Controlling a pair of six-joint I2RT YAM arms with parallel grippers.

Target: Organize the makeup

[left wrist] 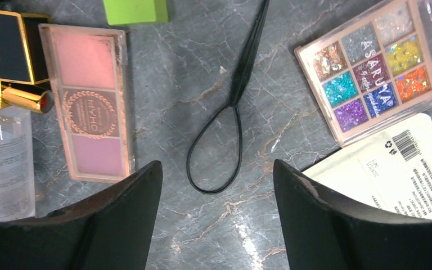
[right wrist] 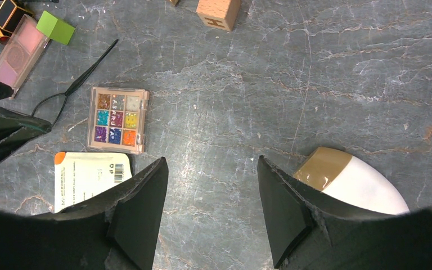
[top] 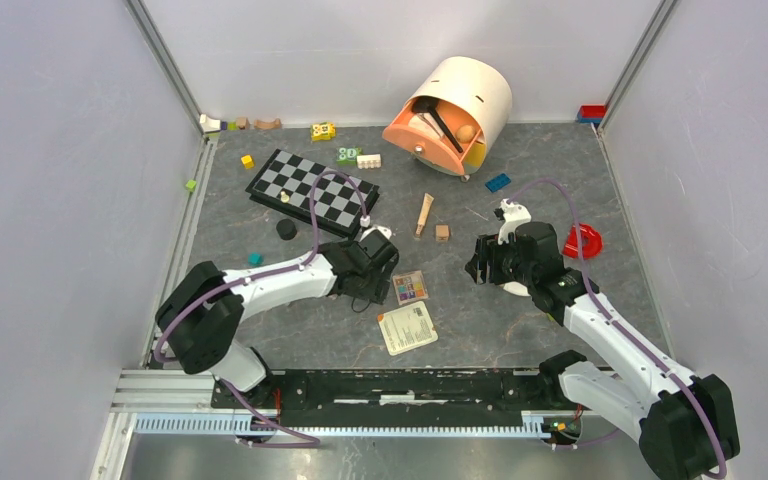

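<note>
In the left wrist view a pink blush palette (left wrist: 93, 105), gold-and-black makeup case (left wrist: 12, 48), gold-capped tube (left wrist: 29, 99) and clear bottle (left wrist: 3, 169) lie on the left. A black looped tool (left wrist: 241, 84) lies in the middle, a glitter palette (left wrist: 379, 64) and a cream card (left wrist: 394, 169) on the right. My left gripper is open above the loop, nothing held. My right gripper stands open over bare table, left of a white-and-brown object (right wrist: 360, 183). The cream bin (top: 475, 95) lies tipped with its orange lid (top: 415, 145) open and a black brush (top: 440, 125) inside.
A chessboard (top: 315, 190) lies at the back left. A beige tube (top: 424, 212) and wooden block (top: 442, 233) stand mid-table, a red ring (top: 598, 240) at right. A green block (left wrist: 136, 10) sits beside the blush palette. Table between the arms is mostly clear.
</note>
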